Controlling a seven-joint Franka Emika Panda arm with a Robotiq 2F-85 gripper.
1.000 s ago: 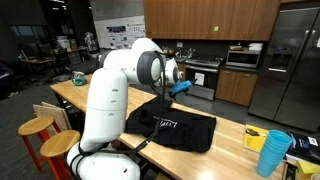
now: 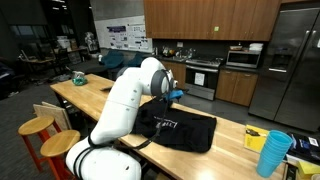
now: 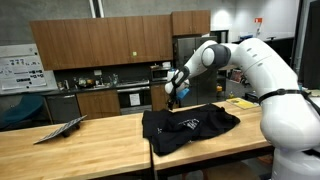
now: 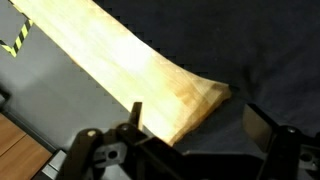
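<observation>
A black cloth (image 2: 185, 128) lies spread and rumpled over the wooden table (image 2: 228, 150). In exterior view 2 the same cloth (image 3: 185, 132) covers the middle of the tabletop, with creases and raised folds. My gripper is open, its fingers well apart and nothing visible held between them. Below it, the wrist view shows bare wood narrowing to a corner, bordered by dark cloth (image 4: 175, 30) above and dark material on the right. Exterior view 1 places the gripper near the cloth's far edge; whether it touches the cloth cannot be seen.
At the table's right end stand blue cups (image 2: 272, 153), with a yellow item (image 2: 255, 138) behind them. Orange stools (image 2: 38, 125) stand off the left side. Bare tabletop (image 3: 70, 150) lies to the left in exterior view 2.
My arm has come down and the gripper sits lower, closer to the table's far side. The cloth looks unchanged.
</observation>
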